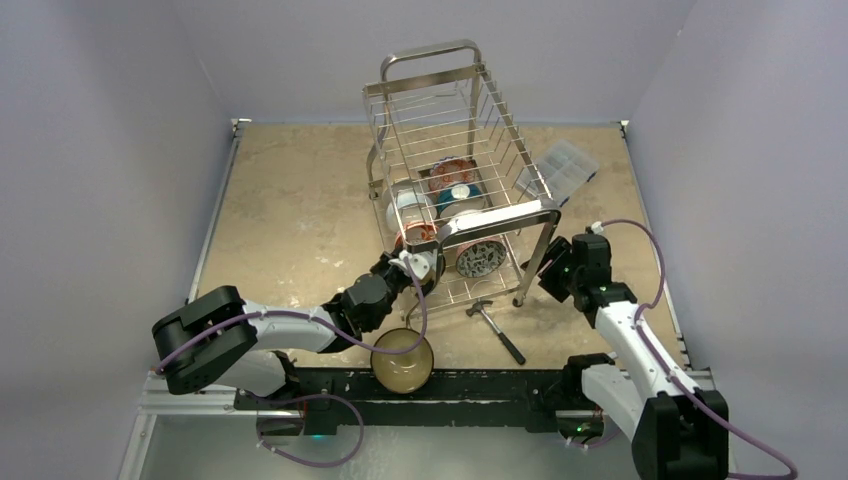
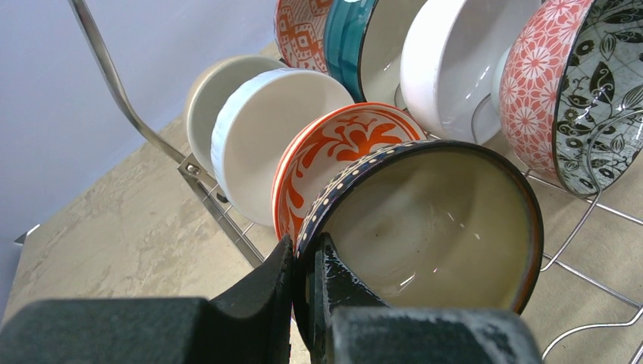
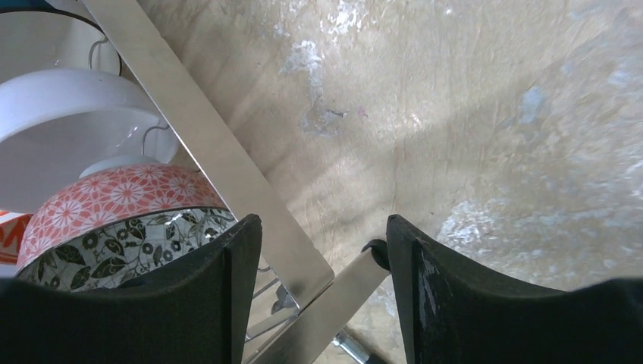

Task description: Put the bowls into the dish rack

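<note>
The two-tier metal dish rack (image 1: 497, 218) stands mid-table. On its lower level several bowls stand on edge, among them a pink-patterned bowl (image 2: 534, 83), a white bowl (image 2: 432, 64), a teal bowl (image 2: 350, 38) and an orange-patterned bowl (image 2: 292, 174). My left gripper is shut on the rim of a dark-rimmed beige bowl (image 2: 440, 220), tilted on edge in front of the orange one at the rack's front left. Whether it rests on the wires is unclear. Open and empty, my right gripper is outside the rack's right front leg (image 3: 326, 311). Another beige bowl (image 1: 402, 362) sits at the table's front edge.
A hammer (image 1: 497, 332) lies in front of the rack. Behind the right arm is a clear plastic box (image 1: 565, 168). The rack's upper tier is empty, and the table's left side is clear.
</note>
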